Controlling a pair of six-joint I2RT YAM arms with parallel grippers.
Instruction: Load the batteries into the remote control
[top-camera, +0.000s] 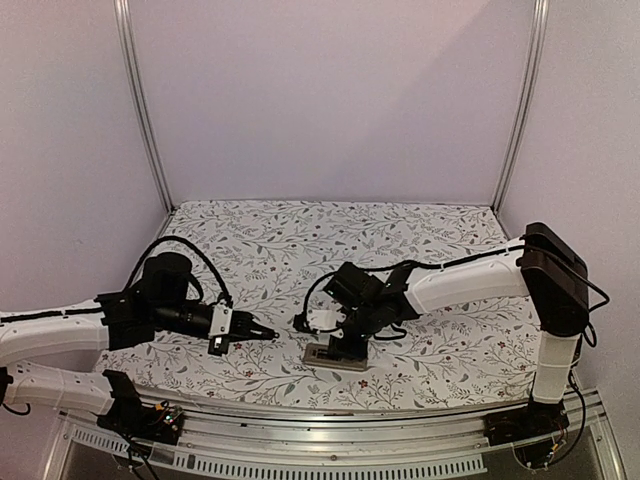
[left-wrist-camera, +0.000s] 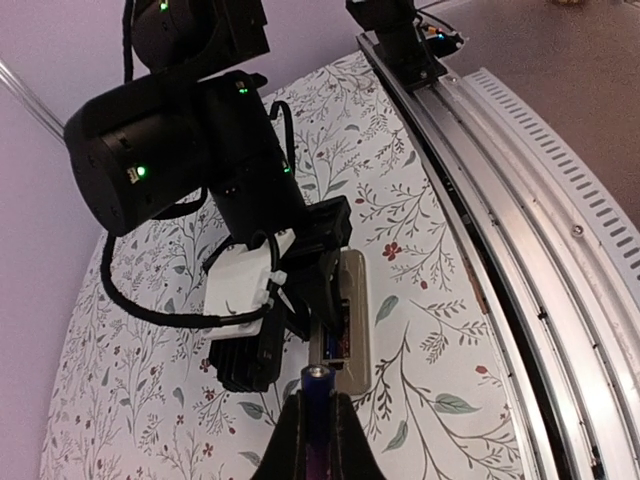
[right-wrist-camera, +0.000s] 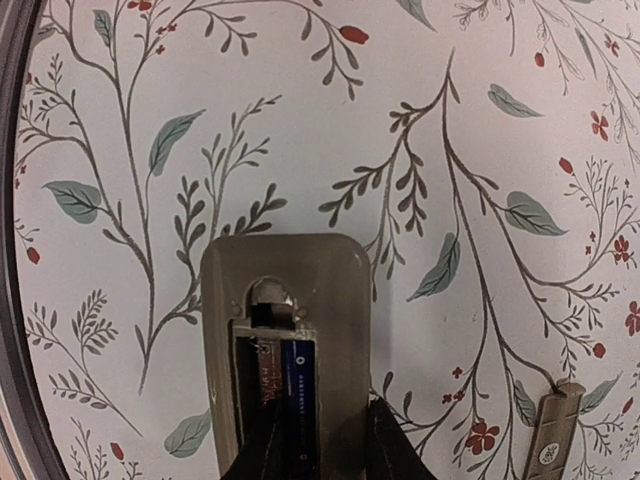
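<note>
In the top view, the grey-brown remote control (top-camera: 335, 362) lies near the table's front, its battery compartment facing up. A blue battery (right-wrist-camera: 301, 375) sits inside the compartment, its lower end hidden; the slot beside it is empty. My right gripper is shut on the remote's side wall, one finger inside the compartment and one outside. Apart from the remote, to its left, my left gripper (top-camera: 268, 334) is shut on a dark blue-purple battery (left-wrist-camera: 318, 385). That battery's metal end points out beyond the fingers.
A narrow grey-brown strip (right-wrist-camera: 552, 440), probably the battery cover, lies apart from the remote in the right wrist view. Free table surface (top-camera: 300, 235) stretches behind both arms. A metal rail (top-camera: 300, 425) runs along the front edge.
</note>
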